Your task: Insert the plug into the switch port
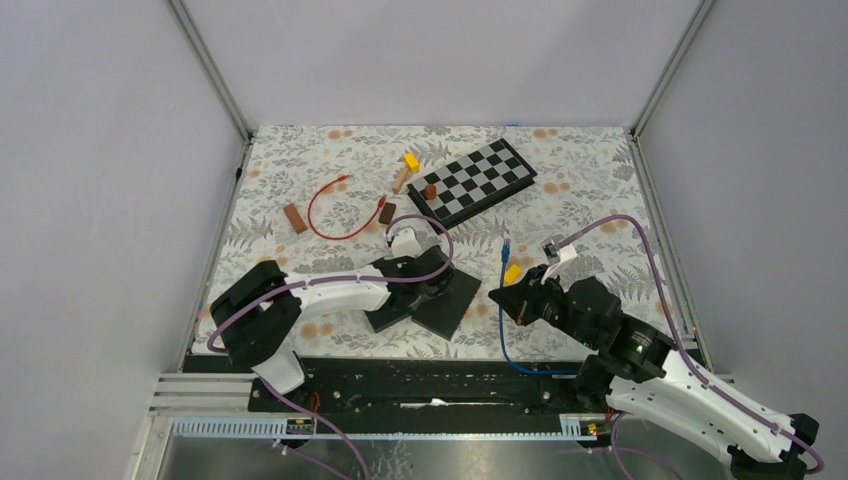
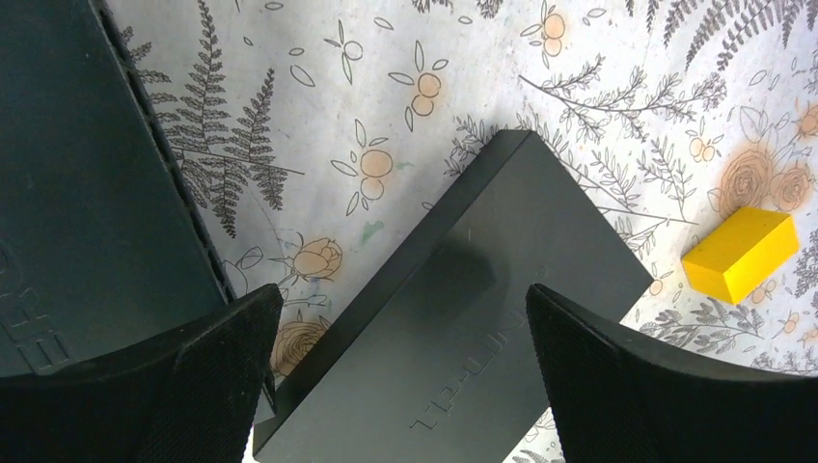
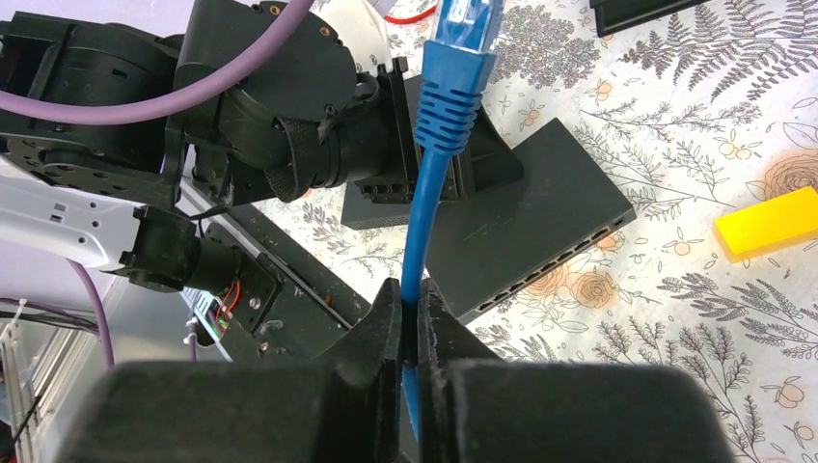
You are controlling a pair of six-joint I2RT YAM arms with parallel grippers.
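Observation:
A blue network plug (image 3: 457, 82) points upward at the top of the right wrist view, its clear tip cut by the frame edge. Just below it, my right gripper is shut on the blue cable (image 3: 422, 217). The black switch (image 2: 434, 328) lies flat between my left gripper's open fingers in the left wrist view; nothing is gripped there. In the right wrist view a row of ports runs along the near side of the switch (image 3: 526, 217). From above, my left gripper (image 1: 437, 290) hangs over the two dark boxes, partly covering them.
A second dark box (image 2: 87, 212) lies left of the switch. A yellow block (image 2: 741, 254) sits to its right. Farther back are a chessboard (image 1: 472, 185), a red cable (image 1: 340, 238) and small blocks. The cloth between switch and blue plug is bare.

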